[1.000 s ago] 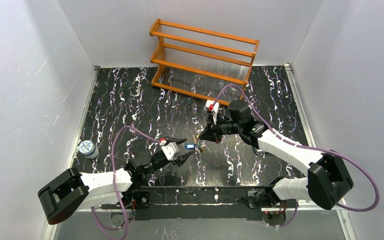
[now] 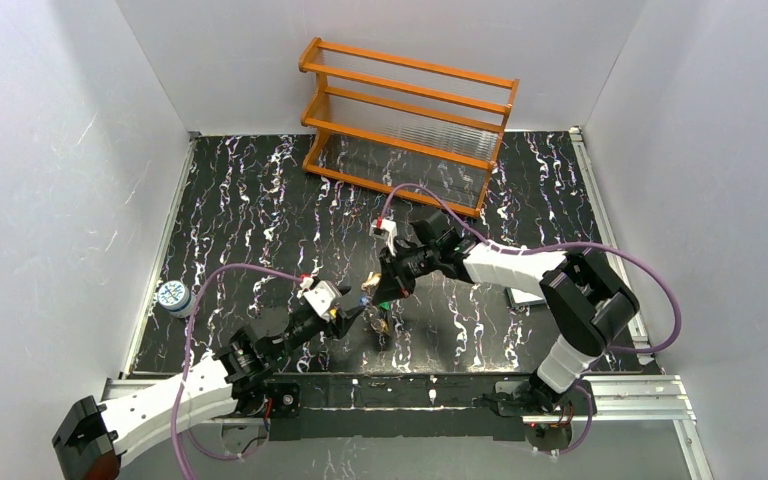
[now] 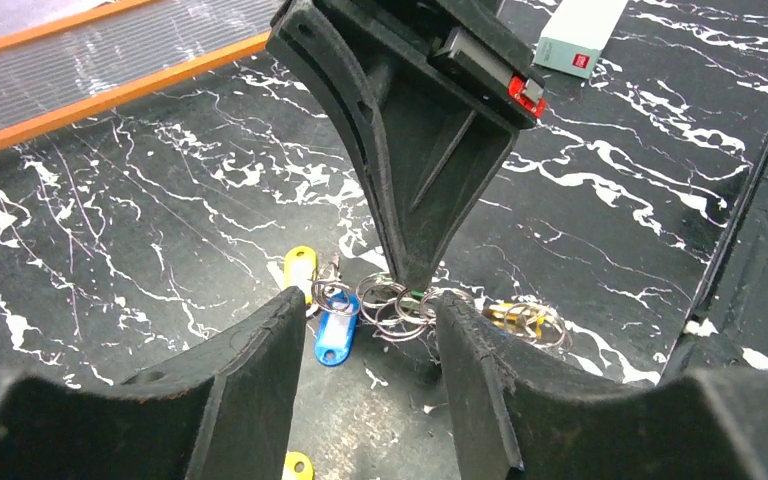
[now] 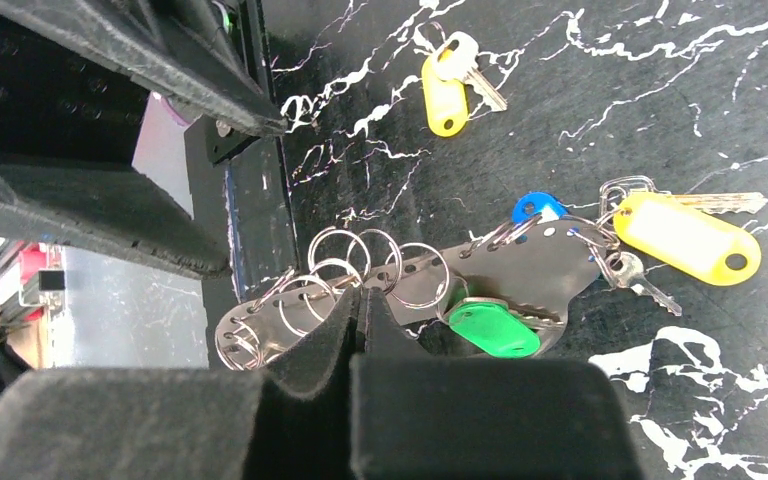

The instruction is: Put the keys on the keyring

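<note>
A metal plate strung with rings, the keyring [image 4: 520, 275], lies across the right wrist view. My right gripper is shut at its middle, with the plate and rings at the fingertips; the exact grip is partly hidden. A green tag [image 4: 495, 330], a blue tag [image 4: 535, 205] and a yellow tag [image 4: 690, 238] with keys are on or beside the plate. In the left wrist view my left gripper stands open, empty between its fingers, facing the rings [image 3: 395, 308] and the blue tag [image 3: 336, 335]. The right fingertips are seen beyond that gap.
A loose yellow tag with a key [image 4: 445, 95] lies on the dark marbled table. Behind is a wooden rack [image 2: 400, 150]; a round white container [image 2: 175, 298] stands at the left and a white box [image 2: 525, 297] at the right. Both grippers are close together.
My right gripper has moved left and toward the front edge, up to the left one. The left gripper has drawn slightly back to the left, and its spread looks narrower.
</note>
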